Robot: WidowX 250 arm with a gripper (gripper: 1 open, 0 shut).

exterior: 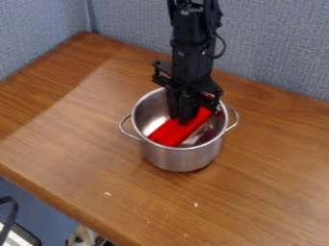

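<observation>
A steel pot [174, 157] with two wire handles stands on the wooden table [77, 135]. Inside it lies a long red block [168, 135], tilted along the pot's length. My black gripper [183, 108] points down into the pot, its lower end below the rim at the block. Whether its fingers are open, shut or touching the block I cannot tell.
Bare table surrounds the pot on the left, right and front. A grey padded wall [276, 58] runs behind the table. Dark cables and a floor area show at the lower left edge.
</observation>
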